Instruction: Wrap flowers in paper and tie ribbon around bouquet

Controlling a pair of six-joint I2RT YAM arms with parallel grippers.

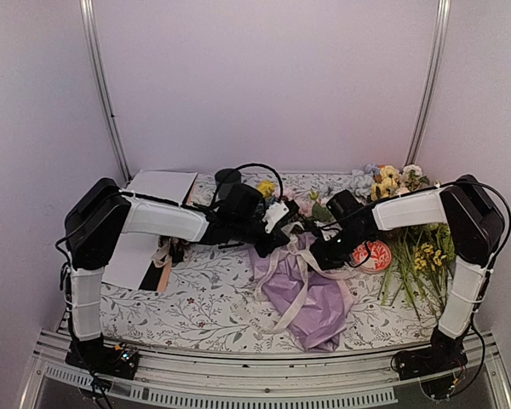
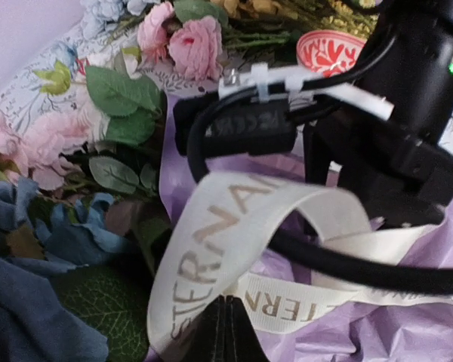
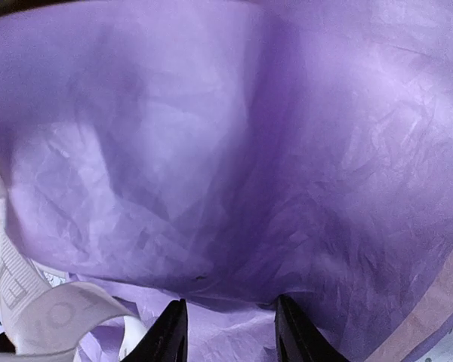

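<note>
The bouquet's lilac wrap point(image 1: 315, 319) lies mid-table, white lettered ribbon point(image 1: 294, 302) draped over it. Pink roses point(image 2: 195, 49) and blue flowers point(image 2: 75, 241) show at its top. My left gripper is over the bouquet, shut, the ribbon looping up beside its fingertips; whether any is between them is unclear. My right gripper is low over the wrap beside the ribbon, fingers apart, open, with a fold of lilac paper behind them.
Loose stems with yellow flowers point(image 1: 422, 260) fill the right side around a red patterned dish point(image 1: 375, 260). A white board point(image 1: 123, 268) lies at left, a dark cup at the back, partly behind my left arm. The front-left table is clear.
</note>
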